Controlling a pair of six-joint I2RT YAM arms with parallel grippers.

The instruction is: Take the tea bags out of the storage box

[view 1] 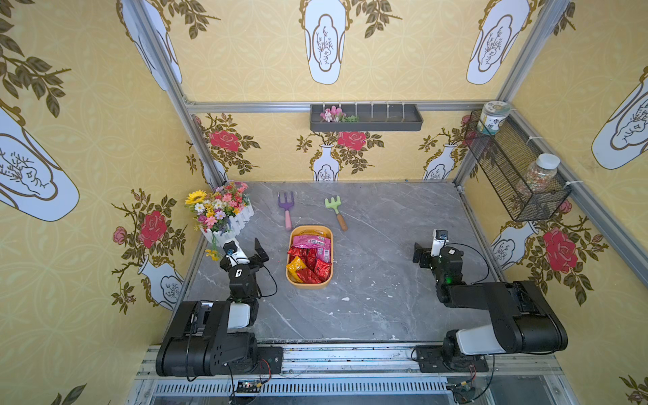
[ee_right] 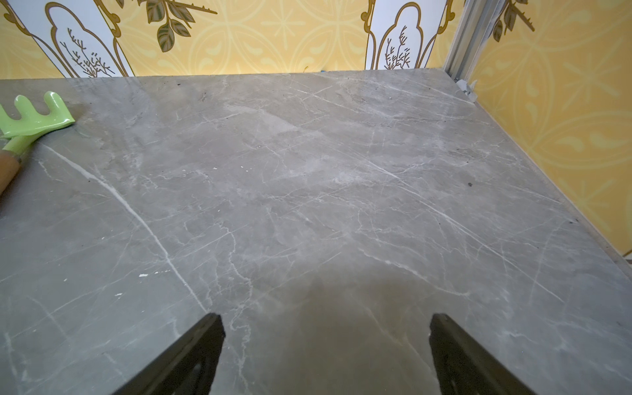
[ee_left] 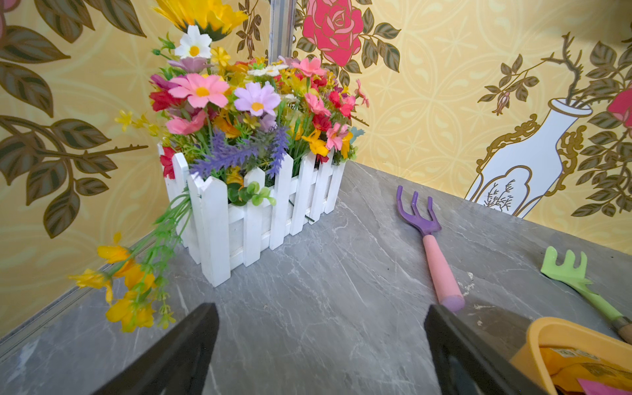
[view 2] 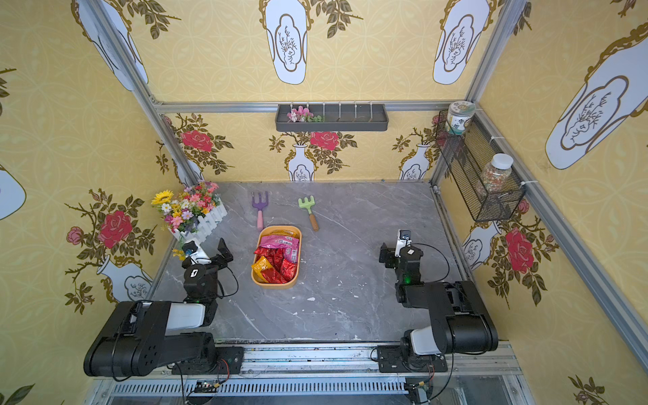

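Note:
An orange storage box (view 1: 309, 283) holds red, yellow and pink packets (view 2: 275, 263) in the middle-left of the table; its corner (ee_left: 534, 342) shows at the lower right of the left wrist view. My left gripper (view 1: 244, 251) stands open left of the box, facing the flower planter, empty between its fingers. My right gripper (view 1: 424, 253) stands open at the table's right, well apart from the box, with bare table between its fingers in the right wrist view.
A flower planter (ee_left: 217, 230) stands at the left. A purple fork (view 1: 286, 208) and green rake (view 1: 334, 206) lie behind the box. A wire basket (view 1: 503, 172) with jars hangs on the right wall. The table's right half is clear.

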